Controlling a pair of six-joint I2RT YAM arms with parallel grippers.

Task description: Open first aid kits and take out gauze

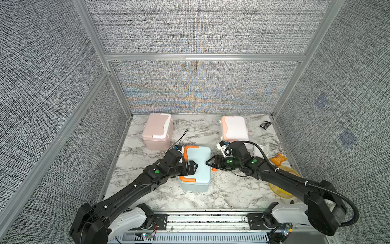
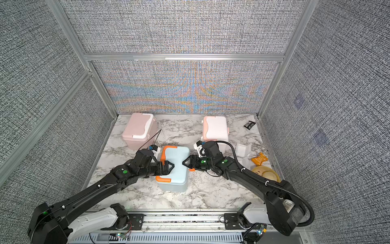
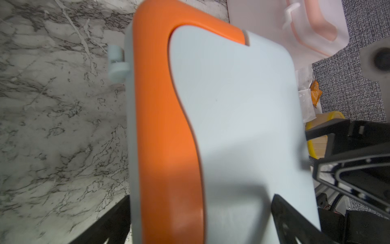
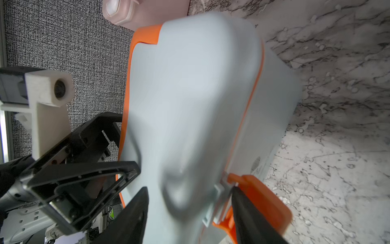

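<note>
A light blue first aid kit (image 1: 199,158) with orange handle and closed lid stands front centre. My left gripper (image 1: 187,167) is open over its lid, its fingertips at the lid's top in the left wrist view. My right gripper (image 1: 212,162) is at the kit's right side, at the lid edge beside an orange latch (image 4: 260,203) that sticks outward. What lies between its fingers is unclear. Two more kits stand behind: a pink one (image 1: 156,128) at back left and a white-and-peach one (image 1: 233,130) at back right.
At the right are a yellow bowl (image 2: 272,170), an orange packet (image 2: 259,159), a white package (image 2: 243,149) and a small black packet (image 2: 249,124). Bare marble lies at the left and front.
</note>
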